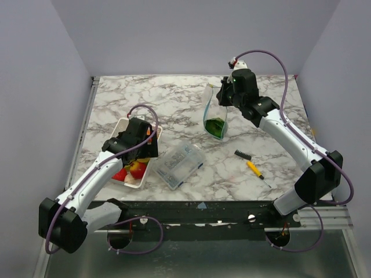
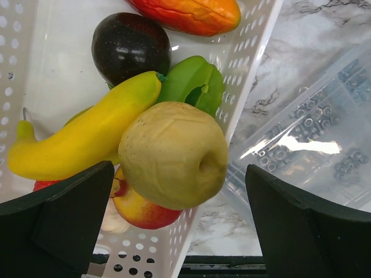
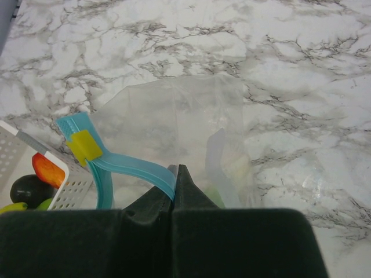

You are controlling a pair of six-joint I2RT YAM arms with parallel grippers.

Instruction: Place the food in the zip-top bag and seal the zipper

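My left gripper is open above the white basket (image 2: 255, 58), with a round yellowish fruit (image 2: 174, 153) showing between its fingers, apparently below them. Around that fruit lie a yellow banana-like piece (image 2: 93, 136), a dark round fruit (image 2: 130, 49), a green pepper (image 2: 194, 84), an orange-red fruit (image 2: 191, 13) and a red-yellow apple (image 2: 148, 209). My right gripper is shut on the blue-rimmed edge of the clear zip top bag (image 3: 156, 110). The bag hangs with its mouth apart, a yellow slider (image 3: 85, 146) on the rim. Green food (image 1: 215, 126) rests in the bag's bottom.
Beside the basket lies a clear compartment box (image 1: 181, 163) of small metal parts. A black comb-like piece (image 1: 243, 154) and a yellow-handled screwdriver (image 1: 254, 169) lie at the right. The back-left table is bare.
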